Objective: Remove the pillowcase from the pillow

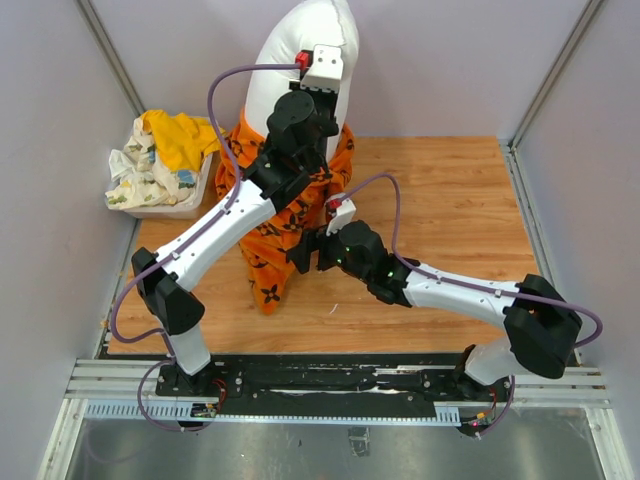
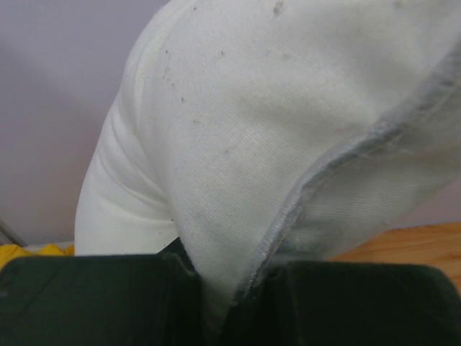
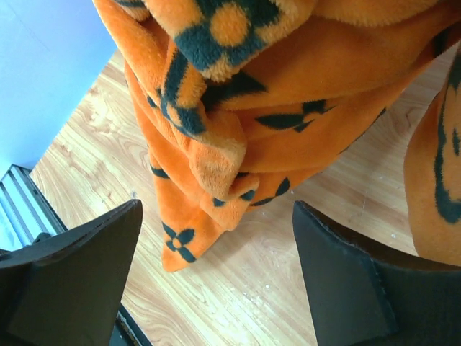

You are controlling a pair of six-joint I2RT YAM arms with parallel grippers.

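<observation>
The white pillow is held up high by my left gripper; in the left wrist view its fabric runs down between the fingers, which are shut on it. The orange patterned pillowcase hangs below the pillow's bare upper part, its lower end near the wooden table. My right gripper stands at the pillowcase's right side, open; in the right wrist view the orange cloth lies just beyond its fingertips, with nothing clearly between them.
A white bin with yellow and cream cloths stands at the left. The table is clear on the right. Walls border both sides.
</observation>
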